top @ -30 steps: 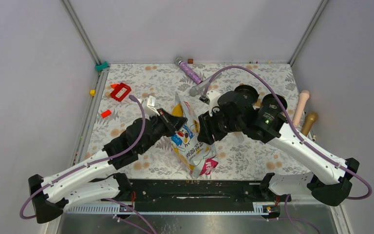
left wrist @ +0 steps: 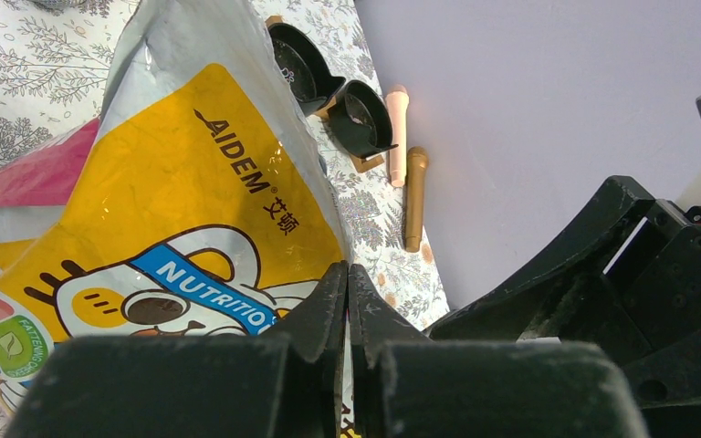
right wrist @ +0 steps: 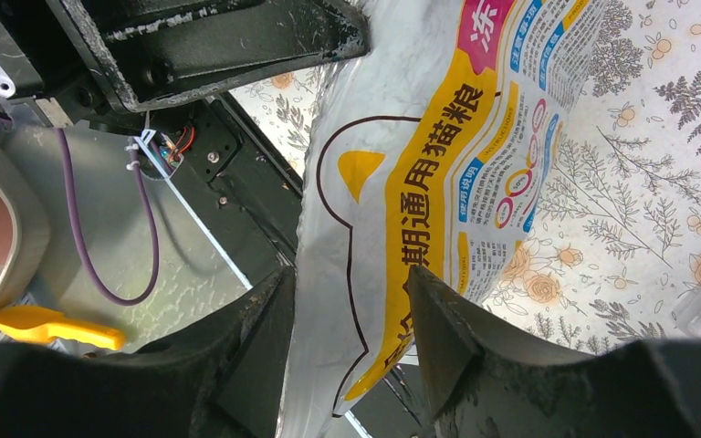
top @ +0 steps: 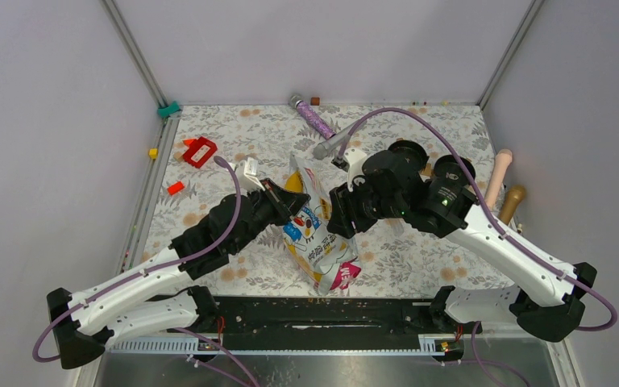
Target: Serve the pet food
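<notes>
A grey, yellow and white pet food bag (top: 314,242) stands tilted mid-table between both arms. My left gripper is shut on its upper side edge, a thin fold that runs in between the fingertips. The right gripper is part open, and the bag's pale edge strip (right wrist: 329,310) passes between its separated fingers. From above, the right gripper covers part of the bag's right side. Two black bowls (left wrist: 360,119) sit at the table's right side, partly hidden by the right arm in the top view.
A pink microphone (top: 314,118) and a clear cylinder (top: 334,143) lie behind the bag. Pink and tan rods (top: 497,179) lie at the right edge. At left are a red box (top: 200,151) and a small red block (top: 175,188). A yellow scoop (right wrist: 55,326) lies off the table.
Hardly anything differs. The right gripper has shifted very slightly; the left arm and the bag look still.
</notes>
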